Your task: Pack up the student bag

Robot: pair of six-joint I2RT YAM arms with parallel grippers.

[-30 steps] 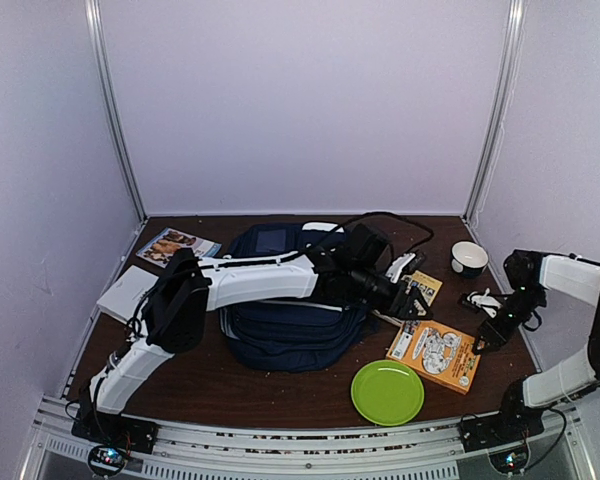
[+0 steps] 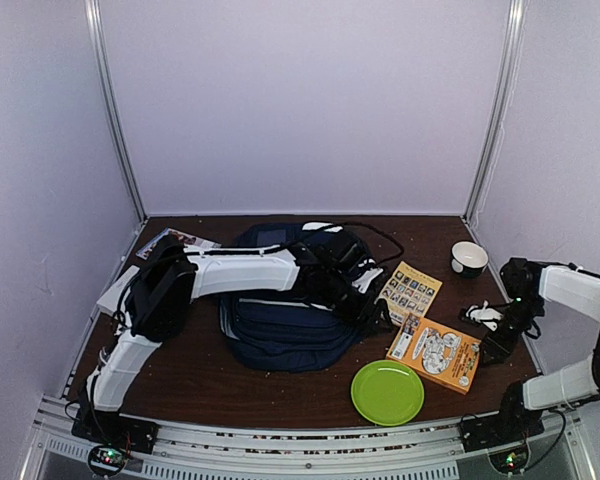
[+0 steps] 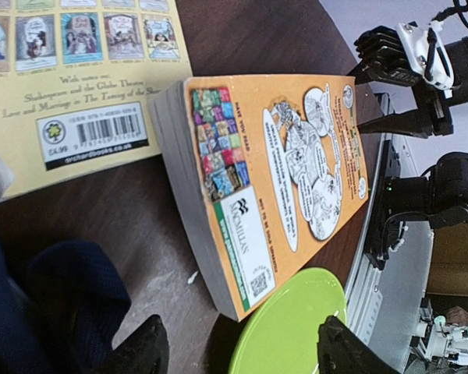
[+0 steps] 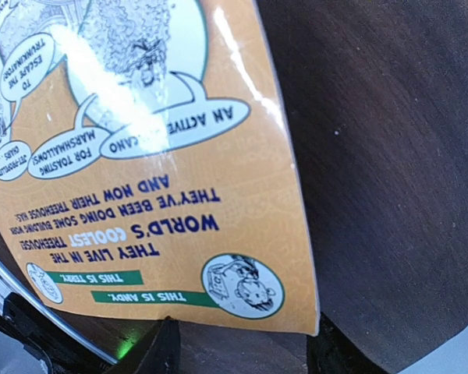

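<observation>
A thick orange book point(image 2: 435, 350) point(image 3: 281, 179) point(image 4: 140, 202) lies on the table beside a yellow book point(image 2: 408, 292) point(image 3: 86, 109). My left gripper point(image 2: 370, 315) is open at the navy backpack's point(image 2: 285, 335) right side, near the orange book's left end, with nothing between its fingers. My right gripper point(image 2: 490, 340) is at the orange book's outer end, its fingertips apart under or just beside that edge in the right wrist view; whether they touch it I cannot tell.
A green plate point(image 2: 387, 393) lies at the front. A white bowl point(image 2: 468, 255) stands at the back right. A magazine point(image 2: 170, 240) and white item point(image 2: 120, 290) lie at the left, partly behind my left arm. Bare table shows at front left.
My left gripper has moved left and down from over the books toward the backpack's edge. My right gripper has shifted slightly at the orange book's right end, ending a little lower.
</observation>
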